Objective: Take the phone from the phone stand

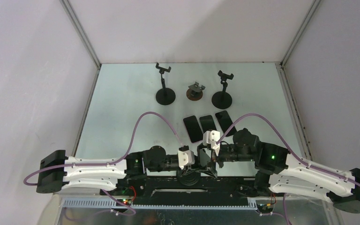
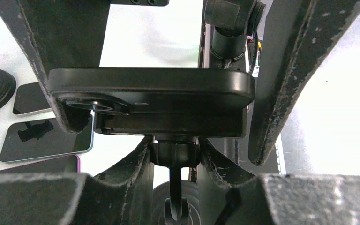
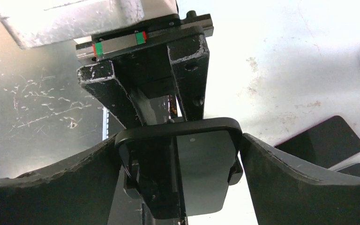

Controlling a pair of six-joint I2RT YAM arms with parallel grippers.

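Between the two arms, a black phone (image 2: 150, 84) lies edge-on across the holder of a phone stand (image 2: 175, 182) in the left wrist view. The stand's round base (image 1: 188, 179) shows near the table's front edge. My left gripper has its fingers on both sides of the stand's collar, below the phone; whether they press on it is unclear. My right gripper stands open, its fingers along the two long edges of the phone. From the left wrist view, those right fingers appear as dark plates flanking the phone.
Three phones lie flat mid-table: a left one (image 1: 193, 129), a middle one (image 1: 207, 123) and a right one (image 1: 225, 123). Behind them stand a left holder (image 1: 165, 96), a low holder (image 1: 195, 93) and a right holder (image 1: 221, 99), all empty. The table's left side (image 1: 122, 108) is clear.
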